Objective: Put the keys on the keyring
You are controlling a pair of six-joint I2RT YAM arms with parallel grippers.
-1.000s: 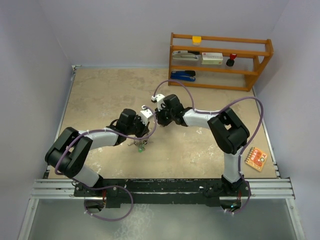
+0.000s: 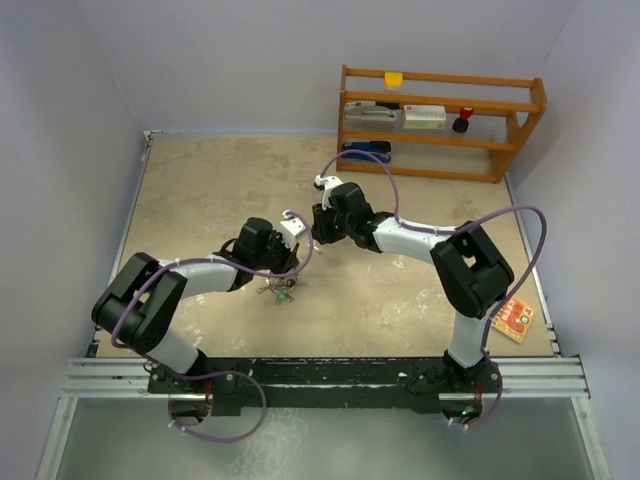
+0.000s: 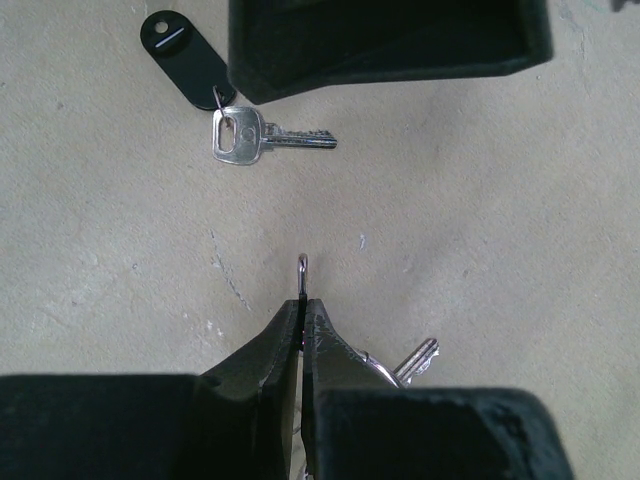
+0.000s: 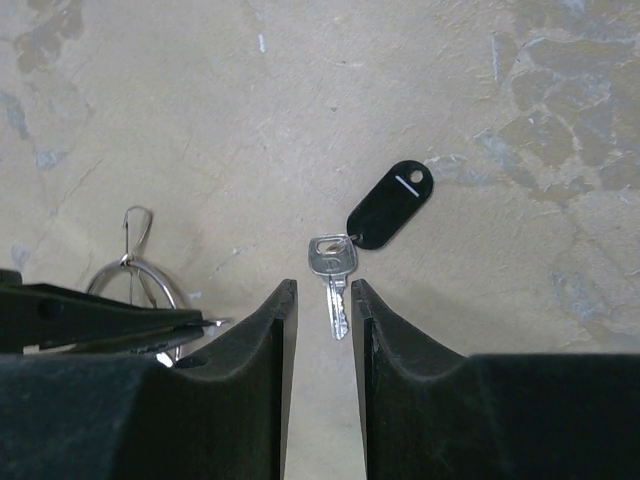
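A silver key with a black tag (image 4: 390, 205) lies flat on the table; the key (image 4: 335, 262) is below the right gripper's fingertips. My right gripper is partly open, a narrow gap between its fingers, and holds nothing. Its dark body (image 3: 390, 45) fills the top of the left wrist view. My left gripper is shut, a thin metal loop (image 3: 303, 268) sticking out from its fingertips. The metal keyring (image 4: 150, 272) shows around its fingers in the right wrist view. Another key (image 3: 418, 362) shows beside the ring, partly hidden by the fingers.
Several small pieces with a green part (image 2: 281, 297) lie under the left gripper. A wooden rack (image 2: 440, 138) stands at the back right, an orange packet (image 2: 513, 318) at the front right. The table's back left and front middle are clear.
The right arm drew off a little to the back right. My left arm has stayed almost still.
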